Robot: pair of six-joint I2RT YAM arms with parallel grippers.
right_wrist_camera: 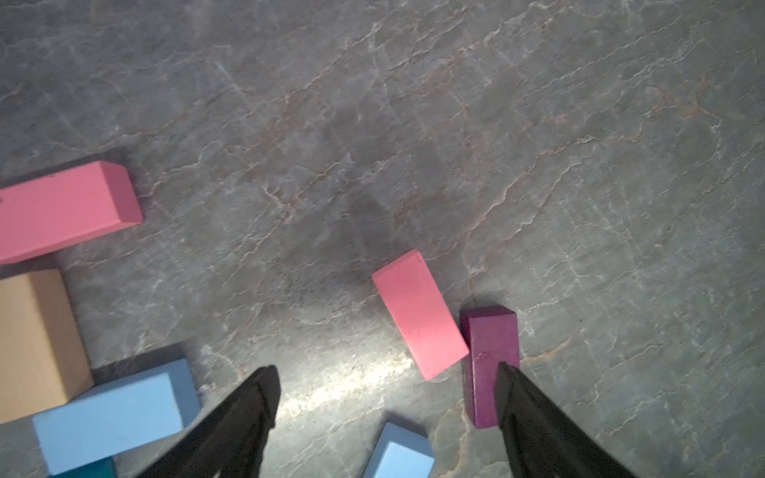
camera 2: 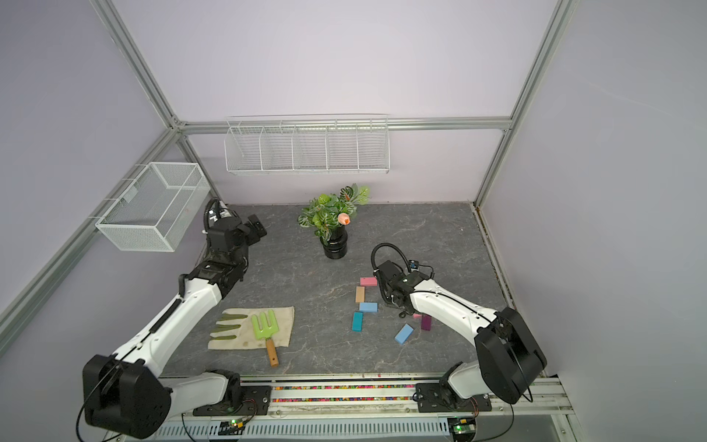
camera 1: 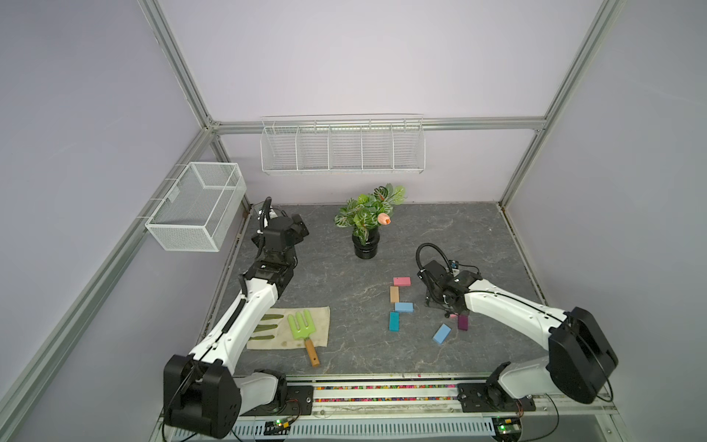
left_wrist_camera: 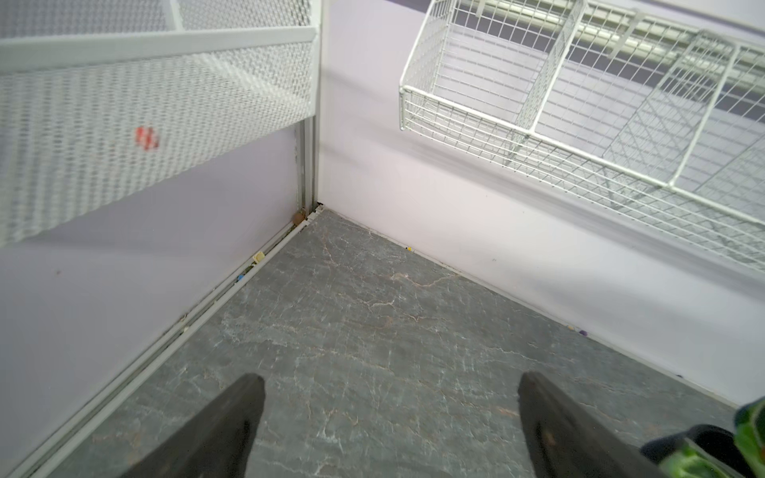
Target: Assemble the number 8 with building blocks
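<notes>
Blocks lie flat on the grey table (camera 1: 456,235): pink (camera 1: 401,280), tan (camera 1: 394,294), light blue (camera 1: 403,307), teal (camera 1: 394,321), another light blue (camera 1: 441,333) and purple (camera 1: 462,322). In the right wrist view, my right gripper hangs over the right-hand group, its fingers apart with nothing held; below it a second pink block (right_wrist_camera: 418,310) lies against the purple one (right_wrist_camera: 494,358). My left gripper is raised at the back left, open and empty, facing the corner.
A potted plant (camera 1: 366,243) stands at the back middle. A glove mat with a green fork (camera 1: 302,328) lies front left. Wire baskets hang on the left wall (camera 1: 195,235) and back wall (camera 1: 342,165). The back right of the table is clear.
</notes>
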